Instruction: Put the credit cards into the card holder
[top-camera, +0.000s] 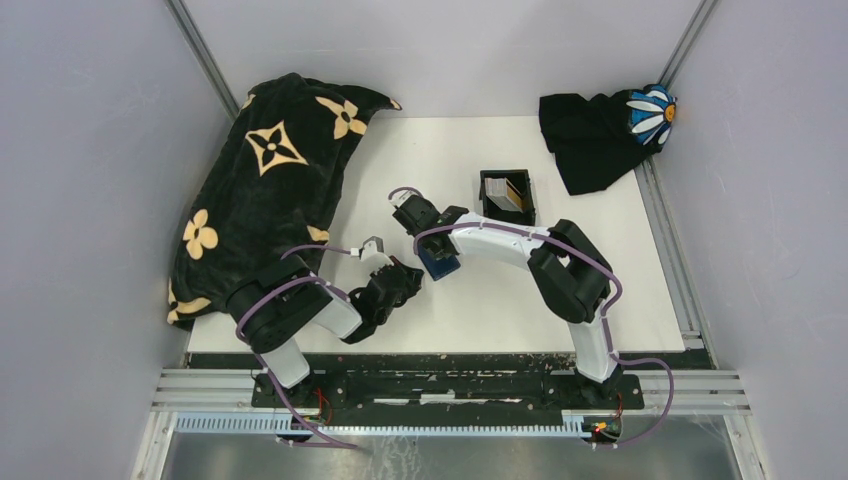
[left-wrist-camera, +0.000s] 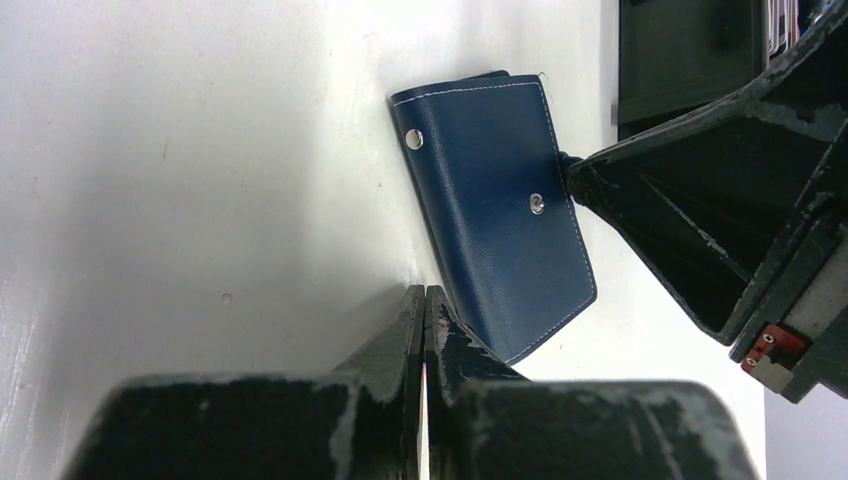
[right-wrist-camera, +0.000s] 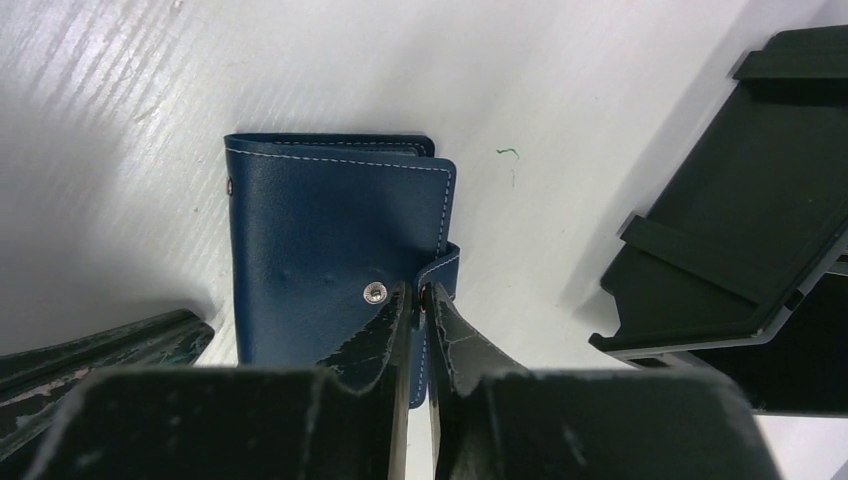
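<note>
The dark blue card holder (right-wrist-camera: 320, 230) lies folded on the table, one snap stud showing on its cover and a small strap (right-wrist-camera: 440, 268) at its side edge. My right gripper is over that strap, its fingertips close together with a narrow gap; whether they pinch the strap is unclear. At the holder's near corner, my left gripper is shut, and nothing shows between its fingers. Cards (top-camera: 497, 193) stand in a black box (top-camera: 530, 213) at the back right.
A black patterned cushion (top-camera: 270, 190) covers the table's left side. Black cloth with a flower print (top-camera: 595, 145) lies at the far right. Bare table (top-camera: 440, 150) stretches behind the holder.
</note>
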